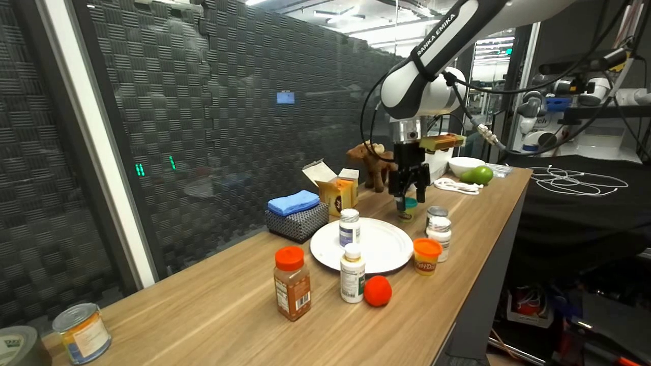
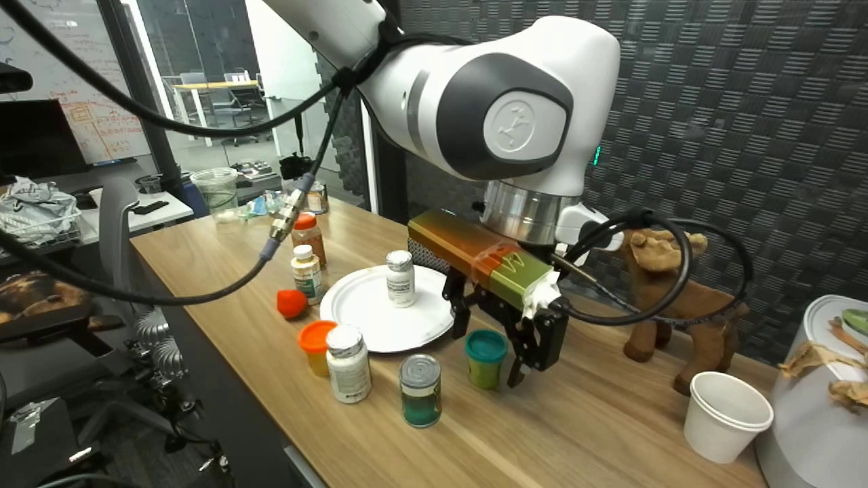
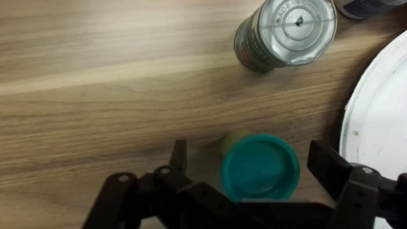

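A small tub with a teal lid (image 3: pixel 261 168) stands upright on the table. My gripper is open above it, one finger on either side of the lid in the wrist view, with gaps showing at both sides. From exterior view 2 the teal-lidded tub (image 2: pixel 486 362) appears beneath and between the fingers of the gripper (image 2: pixel 488 354). In exterior view 1 the gripper (image 1: pixel 410 204) partly covers the tub (image 1: pixel 409 212). A white plate (image 1: pixel 390 262) lies beside the tub, with a white bottle (image 1: pixel 349 229) standing on it.
Close to the tub stand a metal can (image 2: pixel 420 394), a white bottle (image 2: pixel 350 370) and an orange-lidded tub (image 2: pixel 315 346). A plush animal (image 2: pixel 683 301) and a paper cup (image 2: pixel 726 419) are at the other side. Bare wood (image 3: pixel 95 114) extends left in the wrist view.
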